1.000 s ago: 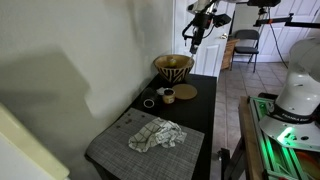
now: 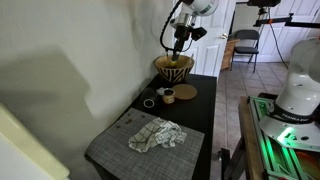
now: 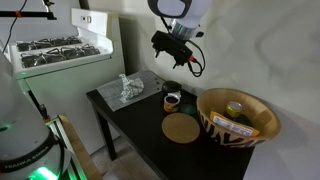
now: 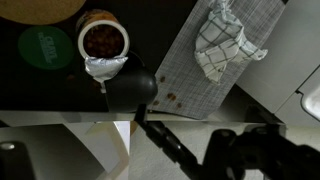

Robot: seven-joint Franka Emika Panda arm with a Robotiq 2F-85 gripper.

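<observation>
My gripper [image 3: 177, 60] hangs high over the back of the black table, its fingers apart and empty. In the wrist view, a finger [image 4: 170, 141] reaches in from the bottom, close to a black cup [image 4: 130, 90]. Beside that cup stands a labelled food tub [image 4: 103, 38] with brown contents, and a shiny silver piece [image 4: 105, 68] lies at its rim. A checked cloth [image 2: 157, 133] lies crumpled on the grey mat [image 2: 130, 160]. Past the cup and the tub sits a green disc [image 4: 45, 47], near a round brown board [image 3: 181, 127].
A large wooden bowl with black stripes [image 3: 215, 101], holding several items, one orange packet [image 3: 234, 127] among them, stands against the wall. A white stove [image 3: 60, 55] is at the far left. The front of the table [image 3: 165, 150] is clear.
In exterior view 1 the arm's end has moved left, toward the wall, and now hangs closer to the bowl's left side. The objects on the table have not moved.
</observation>
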